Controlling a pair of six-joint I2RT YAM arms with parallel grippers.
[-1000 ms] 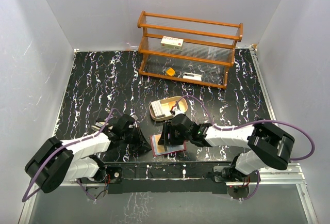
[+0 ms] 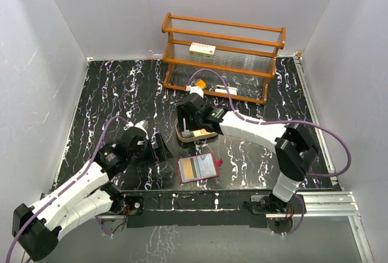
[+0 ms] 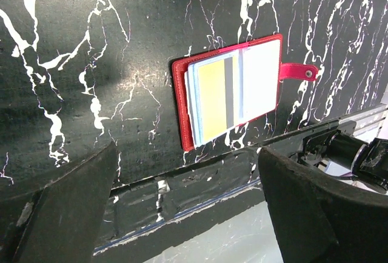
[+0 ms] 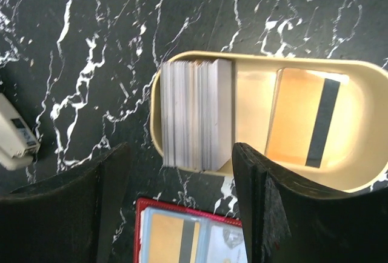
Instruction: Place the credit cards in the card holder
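The red card holder (image 3: 182,105) lies open on the marble table, with yellow, blue and white cards in it. A beige oval tray (image 4: 364,123) holds a row of upright cards (image 4: 191,111) at its left and an orange card (image 4: 297,114) at its right. My left gripper (image 2: 160,151) stands open, left of and above the holder, nothing between its fingers. My right gripper (image 2: 185,117) is open above the tray, over the upright cards, with nothing in it.
A wooden rack (image 2: 224,66) with a white box (image 2: 202,49) stands at the back. The table's left side is mostly clear.
My right gripper has moved back from over the holder to over the tray. My left gripper has also shifted, its arm raised, and its fingers now show open.
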